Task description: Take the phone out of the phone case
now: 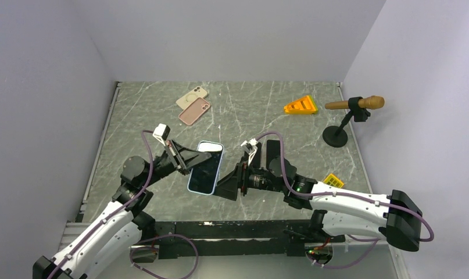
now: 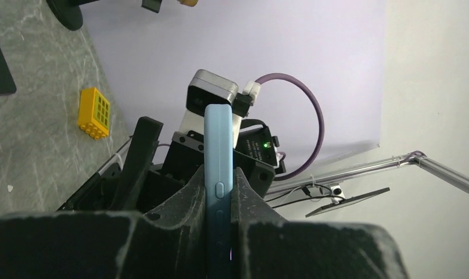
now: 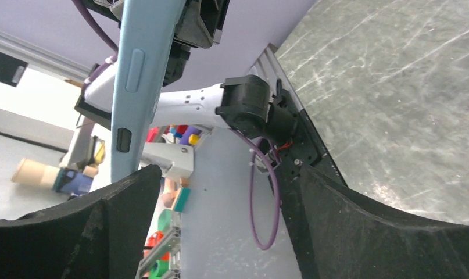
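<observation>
A black-screened phone in a light blue case (image 1: 205,172) is held up above the table, its screen showing in the top view. My left gripper is shut on it, pads pressed on either side of the cased phone, whose blue edge (image 2: 218,139) points away from the wrist. My right gripper stands open by the lower right side of the phone, with nothing between its fingers. In the right wrist view the blue case edge (image 3: 140,87) rises beyond the left-hand finger (image 3: 113,226). The screen still appears framed by the case rim.
Pink (image 1: 194,111) and beige (image 1: 187,100) phone cases lie at the back left. Dark phone-like slabs (image 1: 273,150) lie behind the right arm. An orange-yellow block piece (image 1: 301,105), a microphone stand (image 1: 335,136) and a yellow brick (image 1: 333,181) are on the right. The back middle is clear.
</observation>
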